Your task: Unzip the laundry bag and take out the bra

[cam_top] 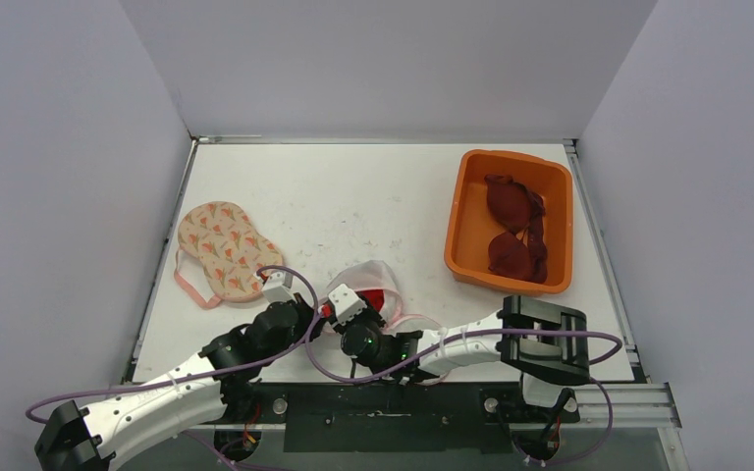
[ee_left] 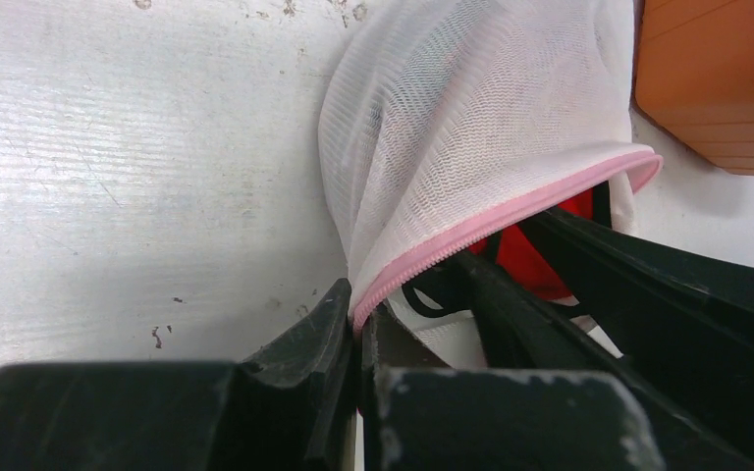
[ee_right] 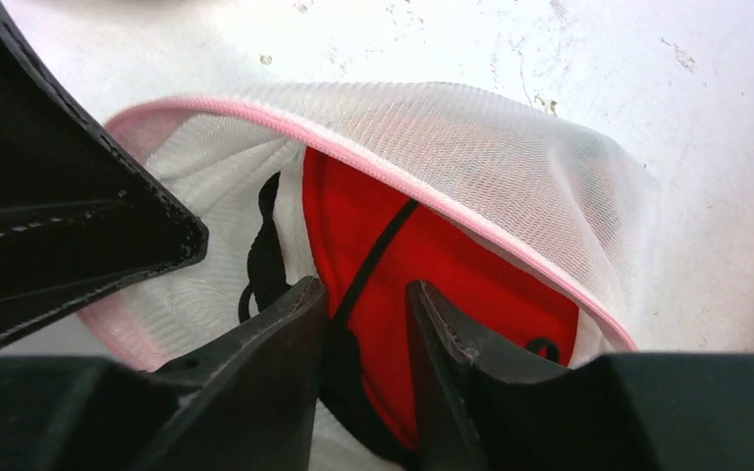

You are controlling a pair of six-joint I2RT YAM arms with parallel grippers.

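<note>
In the left wrist view my left gripper is shut on the pink zip edge of the white mesh laundry bag (ee_left: 481, 128). That edge stands lifted, so the bag gapes open. A red bra with black straps (ee_right: 373, 235) lies inside, partly covered by the mesh. My right gripper is at the bag's mouth, its fingers parted over the red cloth. A black strap shows between and below those fingers; whether they touch it I cannot tell. From above, the arms hide much of the bag (cam_top: 361, 275).
An orange bin (cam_top: 458, 216) at the right holds a dark red bra (cam_top: 511, 201). A patterned peach bra (cam_top: 226, 245) lies on the table at the left. The back middle of the white table (cam_top: 353, 196) is free. Both grippers are close together.
</note>
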